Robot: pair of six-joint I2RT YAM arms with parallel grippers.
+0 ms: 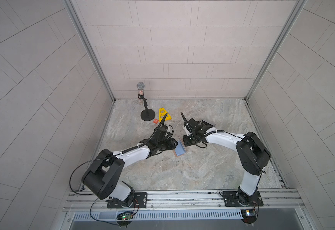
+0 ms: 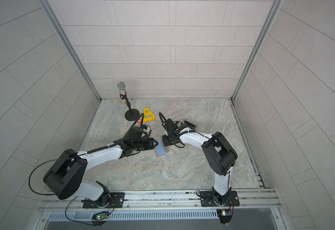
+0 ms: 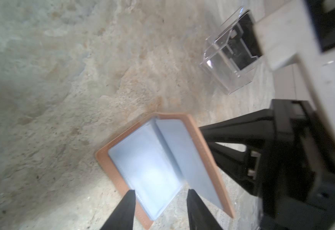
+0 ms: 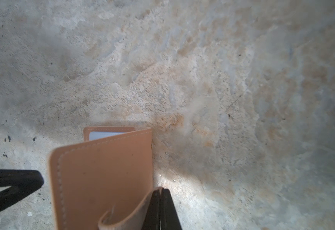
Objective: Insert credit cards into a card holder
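Observation:
A tan leather card holder lies open on the table, pale blue-white inner panels showing. My left gripper is over its near end, fingertips parted, nothing visibly held. My right gripper is shut at the holder's side; a curled tan flap of the holder is beside its fingertips, and whether they pinch it is unclear. In the left wrist view the right gripper stands behind the raised panel.
A clear acrylic box with dark contents lies behind the right gripper. A microphone stand, a yellow piece and a small red block stand at back left. The front table area is clear.

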